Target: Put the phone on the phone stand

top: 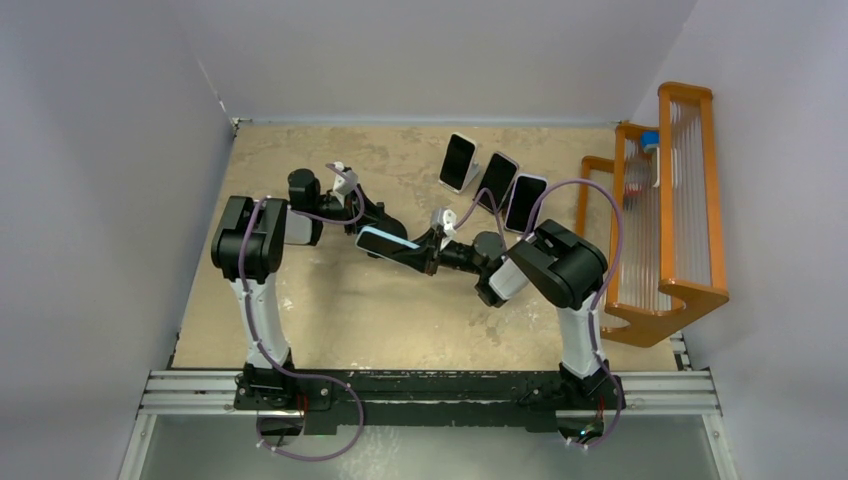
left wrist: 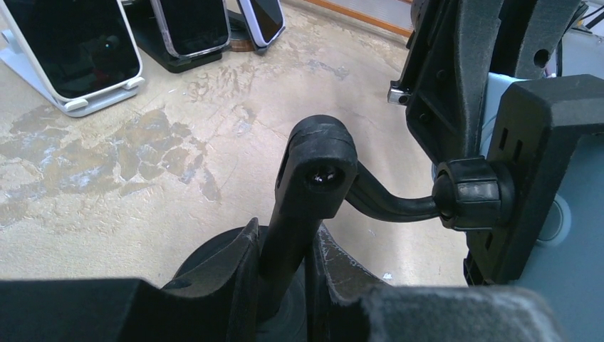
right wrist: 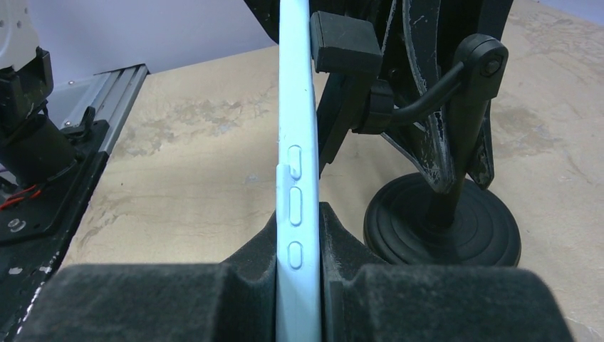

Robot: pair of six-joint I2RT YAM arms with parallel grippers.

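The phone (top: 388,245) has a black screen, a light blue edge (right wrist: 295,142) and a light blue back (left wrist: 563,235). My right gripper (top: 425,258) is shut on it, its fingers pressed against both faces in the right wrist view. The black phone stand (left wrist: 313,171) has a round base (right wrist: 441,235), an upright post and a side arm with a mount block (right wrist: 347,44). This block lies against or very close to the phone's back; contact is unclear. My left gripper has one finger on each side of the post; whether they grip it is unclear.
Three phones on stands, one white-framed (top: 460,162), one in the middle (top: 498,180) and one at the right (top: 525,203), stand at the back right. An orange wooden rack (top: 692,190) fills the right side. The front and left of the table (top: 330,320) are mostly bare.
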